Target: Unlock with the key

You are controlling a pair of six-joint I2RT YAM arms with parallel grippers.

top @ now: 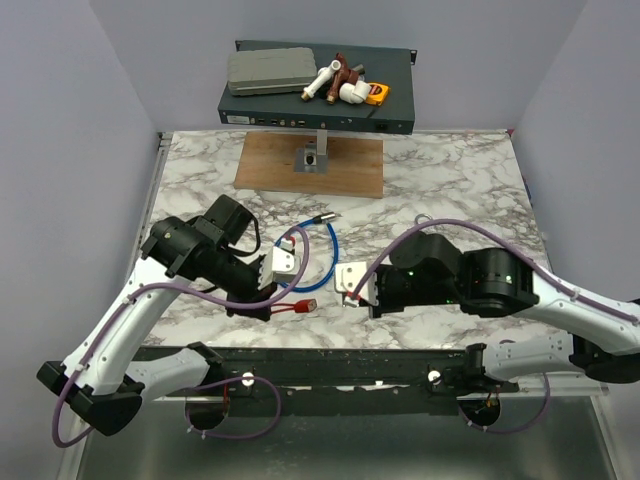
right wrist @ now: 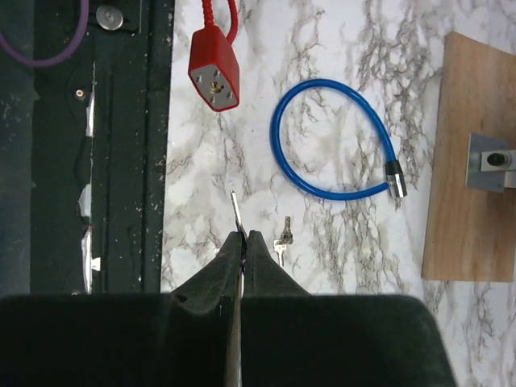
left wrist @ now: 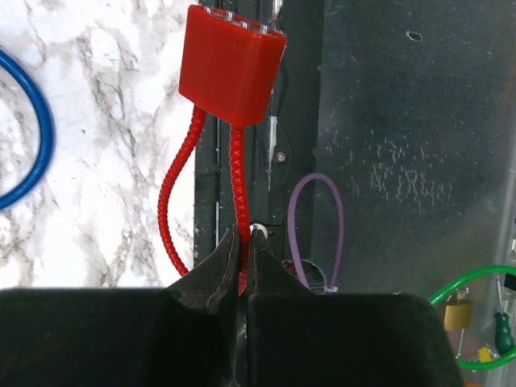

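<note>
The red lock [top: 305,306] hangs off the tip of my left gripper, which is shut on its looped red cable. In the left wrist view the lock's body [left wrist: 230,68] shows pins along one end, and the right wrist view shows a brass keyhole in its face [right wrist: 216,83]. My right gripper is shut on a thin key [right wrist: 236,208], whose metal blade sticks out past the fingertips. In the top view, the key and the lock face each other with a small gap. Much of the key is hidden between the fingers.
More small keys [right wrist: 282,242] lie on the marble table. A blue cable loop [right wrist: 274,133] with a metal end rests behind the lock. Farther back is a wooden board [top: 255,165] with a metal bracket. The dark table edge [top: 330,362] runs along the front.
</note>
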